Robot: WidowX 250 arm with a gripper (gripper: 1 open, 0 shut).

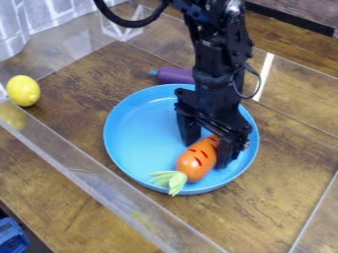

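An orange toy carrot (197,158) with pale green leaves lies in a light blue bowl (132,138), toward its lower right. My black gripper (209,138) reaches down into the bowl, open, its fingers around the upper part of the carrot. Whether they touch it is hard to tell.
A yellow lemon-like object (23,90) sits at the left. A purple object (173,75) lies behind the bowl. Clear plastic walls edge the wooden surface (284,168), and a blue item (8,235) is at the bottom left corner.
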